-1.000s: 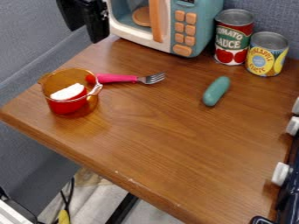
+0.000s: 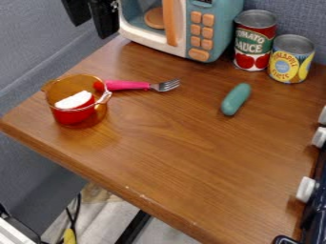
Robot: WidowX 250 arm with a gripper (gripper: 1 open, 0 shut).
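My black gripper (image 2: 90,15) is at the top left, high beside the toy microwave (image 2: 178,24); it is partly cropped, and whether it is open or shut is unclear. On the wooden table (image 2: 166,176) a red-orange pot (image 2: 76,113) holds something white and red. A pink-handled fork (image 2: 137,85) lies behind it. A green cucumber-like piece (image 2: 235,99) lies right of centre.
A tomato sauce can (image 2: 254,43) and a yellow can (image 2: 291,60) stand at the back right. A dark object with white knobs (image 2: 310,210) runs along the right edge. The table's middle and front are clear.
My gripper has shifted slightly at the top left. The objects on the table have not moved.
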